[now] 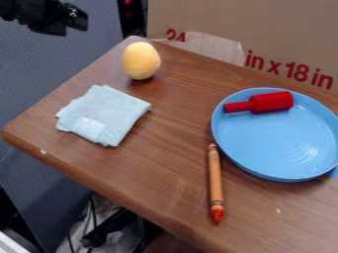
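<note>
A black gripper [47, 20] is at the top left, partly cut off by the frame edge and out over the grey floor beyond the table, apart from every object; whether it is open or shut is unclear. On the wooden table [145, 178] lie a folded pale blue cloth [103, 115] at the left, a yellow egg-shaped object [141, 61] at the back, an orange crayon [215, 183] toward the front, and a blue plate [278, 148] at the right with a red roller-like object [270, 102] on it.
A cardboard box [251, 35] stands behind the table. The middle of the table between cloth, plate and crayon is bare, as is the front left corner.
</note>
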